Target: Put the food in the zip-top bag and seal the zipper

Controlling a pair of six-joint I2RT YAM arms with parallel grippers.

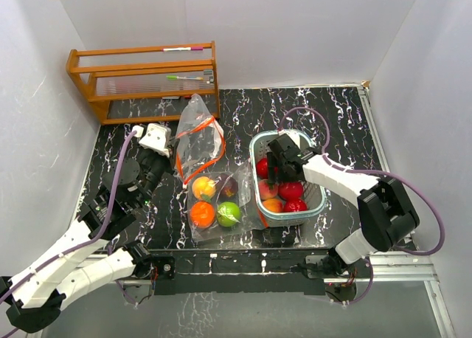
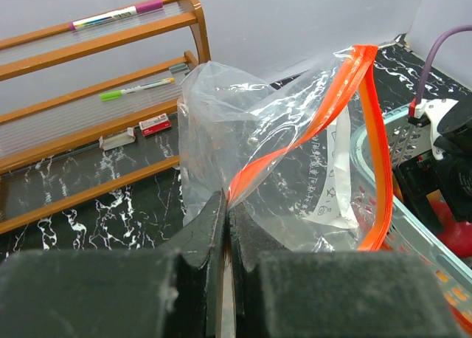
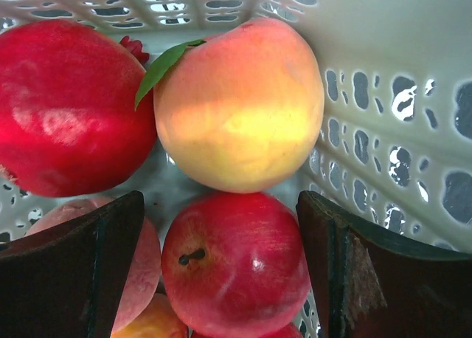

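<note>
A clear bag with an orange zip edge [image 2: 341, 93] hangs by its rim from my left gripper, which is shut on it; the bag's mouth gapes. My right gripper is inside the fruit basket [image 1: 319, 205], part open, its fingers on either side of a dark red fruit [image 3: 234, 260]. In the right wrist view a yellow-orange peach [image 3: 240, 105] lies above that fruit and a pomegranate [image 3: 66, 109] at the upper left. A second clear bag lies on the table with an orange [image 1: 202, 214], a green fruit [image 1: 228, 213] and other fruit in it.
A wooden rack [image 1: 144, 83] with markers stands at the back left. The basket walls stand close around my right gripper. Black marbled table [image 1: 346, 131] is clear to the right and behind the basket.
</note>
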